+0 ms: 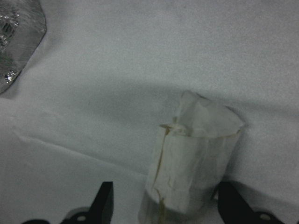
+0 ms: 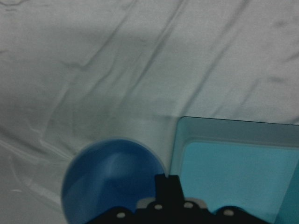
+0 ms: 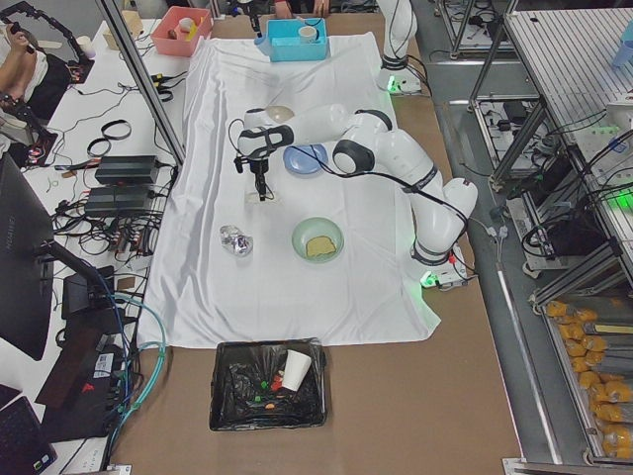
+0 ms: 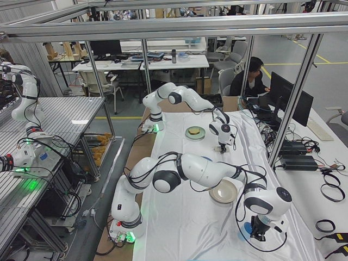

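Observation:
A small crumpled white paper-wrapped roll [image 1: 187,163] lies on the white cloth [image 3: 208,297], with my left gripper open around its near end, fingers either side in the left wrist view. A crumpled foil piece [image 3: 235,240] lies nearby toward the front left. My right gripper is at the far end of the cloth, over a blue cup [image 2: 107,182] beside a light blue bin [image 2: 236,172]; its fingers appear together, and whether anything is between them is unclear.
A green plate [image 3: 307,252] with a yellow item lies to the front right. A blue plate [image 3: 302,163] and a beige plate [image 4: 222,198] lie in the middle. A black-lined tray [image 3: 247,406] stands beyond the cloth's near edge.

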